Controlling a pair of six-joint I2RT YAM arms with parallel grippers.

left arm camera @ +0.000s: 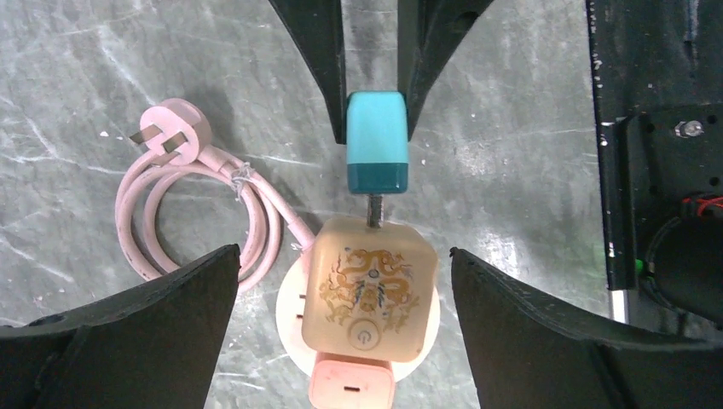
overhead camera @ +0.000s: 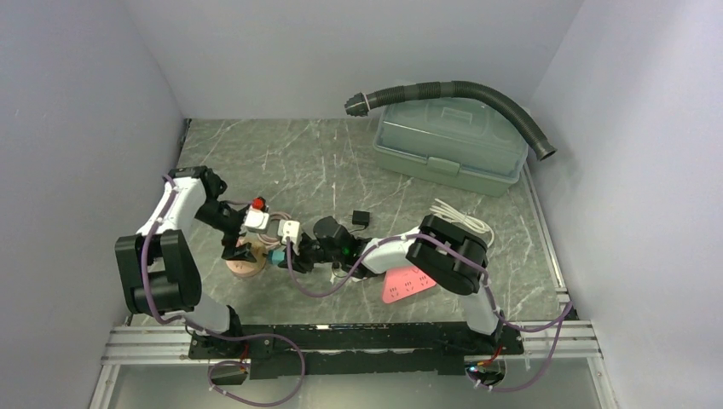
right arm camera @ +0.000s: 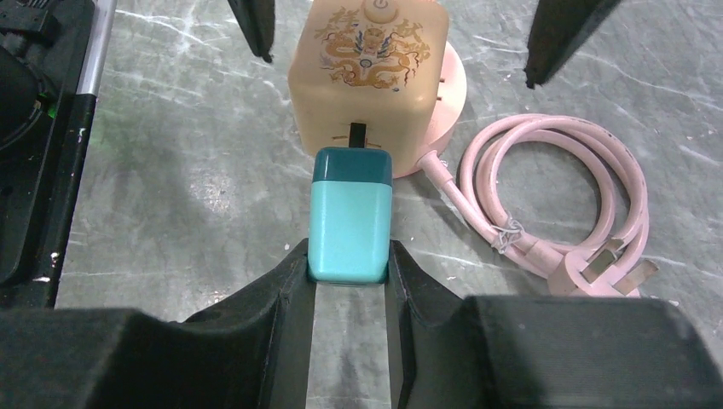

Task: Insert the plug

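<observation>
A teal plug point(right arm camera: 350, 230) with a darker end is pinched in my right gripper, level above the table. Its thin metal prong point(left arm camera: 375, 210) reaches the beige dragon-patterned block point(left arm camera: 368, 290); how deep the prong sits is hidden. This block rests over a round pink socket base point(left arm camera: 293, 341). Around the block stands my left gripper, wide open, with a finger point(left arm camera: 200, 290) to either side and clear gaps. From above, both grippers face each other at the left of the table.
Beside the base lies a coiled pink cable point(right arm camera: 622, 170) with a pronged pink plug point(right arm camera: 588, 277). A pink power strip point(overhead camera: 407, 285), black adapter point(overhead camera: 361, 217), white cable point(overhead camera: 460, 216) and green box point(overhead camera: 452, 145) occupy the right side. The back left is clear.
</observation>
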